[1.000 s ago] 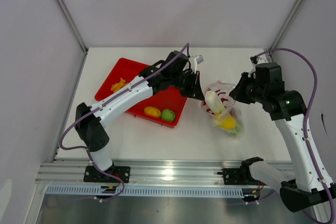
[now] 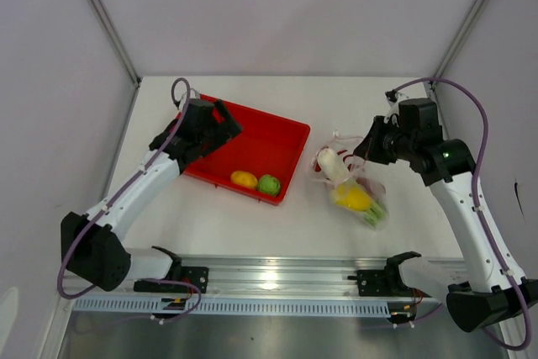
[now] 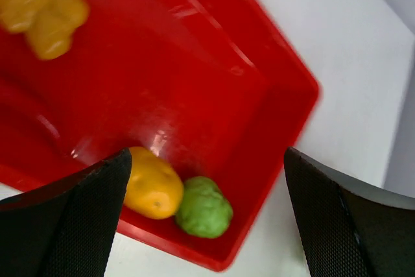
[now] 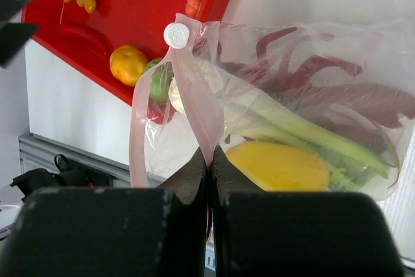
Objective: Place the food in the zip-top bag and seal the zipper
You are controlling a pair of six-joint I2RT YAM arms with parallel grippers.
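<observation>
My left gripper (image 2: 220,119) hangs open over the red tray (image 2: 256,136). In the left wrist view its fingers frame a yellow pepper (image 3: 153,186) and a green vegetable (image 3: 204,209); orange pieces (image 3: 48,21) lie farther back. My right gripper (image 2: 363,149) is shut at the rim of the clear zip bag (image 2: 370,203), pinching its pink top edge, as the right wrist view (image 4: 209,167) shows. The bag holds a yellow oblong item (image 4: 275,163), green stalks (image 4: 331,144), a white item (image 2: 332,166) and red pieces.
A red chili (image 4: 84,36) also lies in the tray. The white table is clear in front of the tray and behind the bag. Metal rails run along the front edge.
My left gripper has swung from beside the bag leftward over the tray and opened. The right gripper and bag have shifted slightly left.
</observation>
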